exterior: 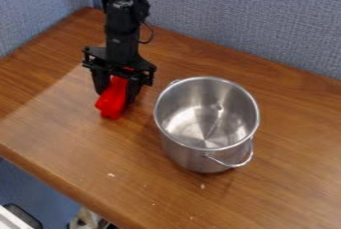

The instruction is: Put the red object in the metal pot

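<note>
The red object (112,101) is on the wooden table, left of the pot. My gripper (120,86) comes down over its far end from above, with dark fingers on either side of it. Part of the red object is covered by the gripper, and whether the fingers press on it cannot be made out. To the right, the metal pot (182,148) stands upright with its mouth up. Its inside looks empty.
A wire handle (237,160) sticks out from the pot's front right side. The wooden table (286,188) is bare around both things. Its front left edge drops off to a dark area, and a grey-blue wall (253,19) closes the back.
</note>
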